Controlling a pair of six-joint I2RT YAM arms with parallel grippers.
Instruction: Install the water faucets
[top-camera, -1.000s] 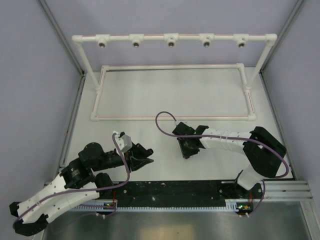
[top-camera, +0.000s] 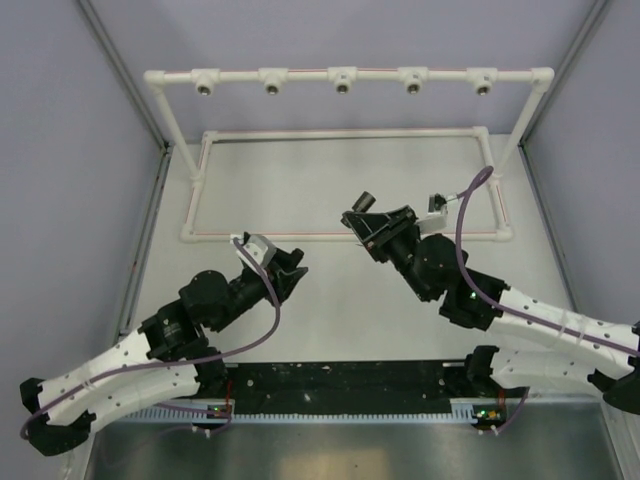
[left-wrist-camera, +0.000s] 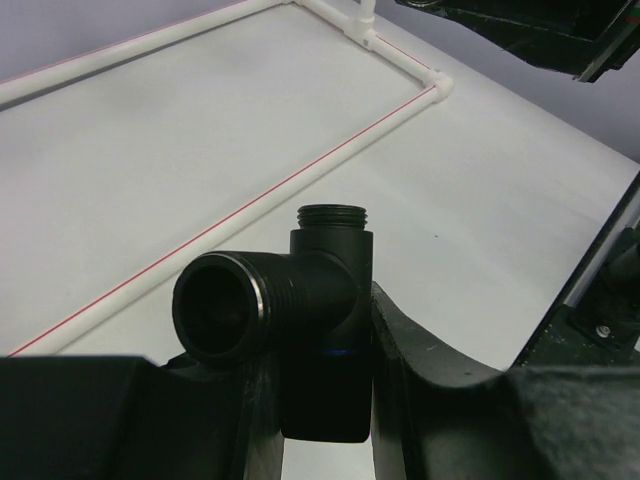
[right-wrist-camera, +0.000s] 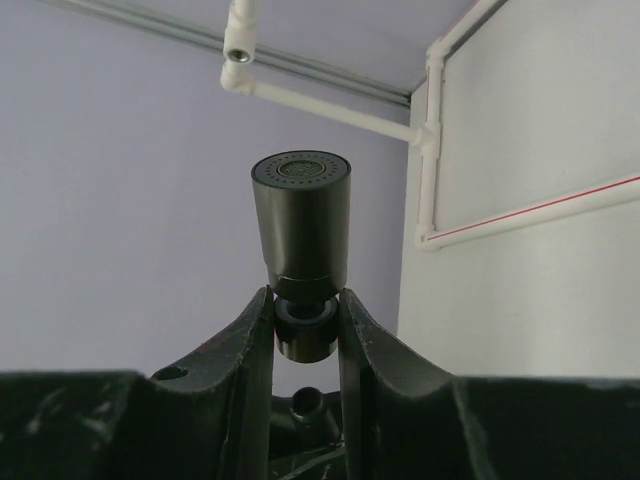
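Note:
A black T-shaped faucet body (left-wrist-camera: 330, 265) is clamped in my left gripper. Its threaded end points up, and its open side mouth faces the left wrist camera. From above, the same part shows as a small dark piece (top-camera: 294, 258) at the left fingertips. My right gripper is shut on the narrow neck of a dark tapered spout (right-wrist-camera: 304, 225), whose perforated face is uppermost. In the top view this spout (top-camera: 364, 202) stands above the right fingers, farther back than the left part and apart from it.
A white pipe (top-camera: 308, 76) with several downward sockets spans the back, carried by two uprights (top-camera: 175, 130). Its base frame (top-camera: 330, 237) rests on the white board (top-camera: 330, 300). Grey walls (top-camera: 60, 190) close the sides. The board's front middle is clear.
My right gripper has swung up and back from low over the board, bringing the spout upright into view. The left gripper, still holding the faucet body, has shifted slightly toward the back.

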